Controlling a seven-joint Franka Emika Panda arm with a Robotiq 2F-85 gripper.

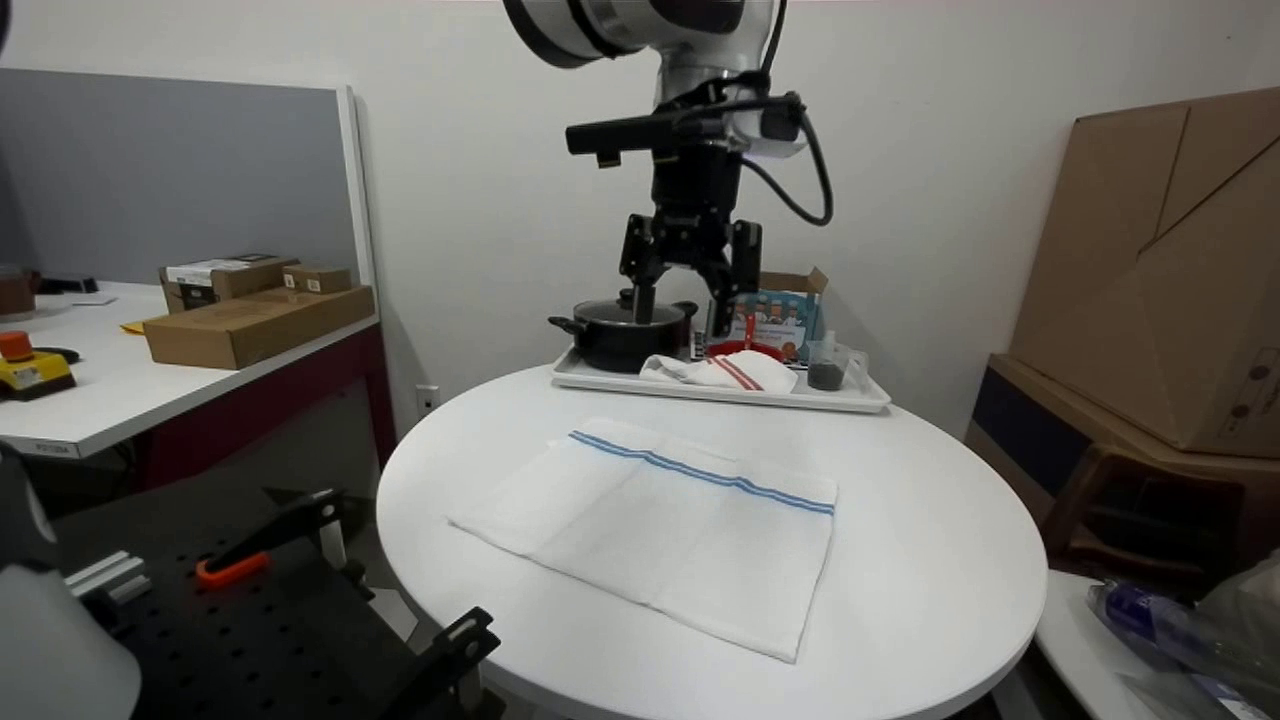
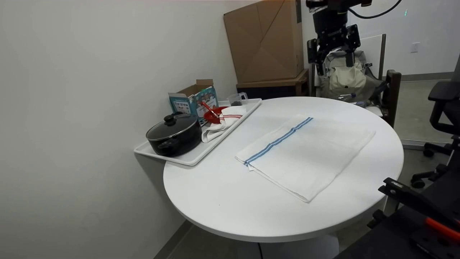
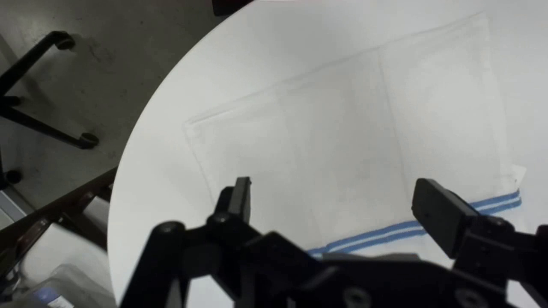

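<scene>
A white towel with a blue double stripe (image 1: 684, 528) lies spread on the round white table (image 1: 936, 576), a little rumpled but mostly flat. In exterior view 2 the stripe side of the towel (image 2: 302, 155) faces the tray. Well above the table hangs my gripper (image 1: 681, 314), its fingers wide apart and empty. The wrist view looks down past the open gripper onto the towel (image 3: 339, 138); part of the striped edge is hidden behind the gripper body. No contact with the cloth shows.
Along the wall, a white tray (image 1: 720, 390) bears a lidded black pot (image 1: 618, 342), a red-striped towel (image 1: 720, 372), a small open box (image 2: 196, 101), a red bowl and a measuring cup (image 2: 236, 100). Large cardboard boxes (image 1: 1152, 276) stand at right. Bare table surrounds the towel.
</scene>
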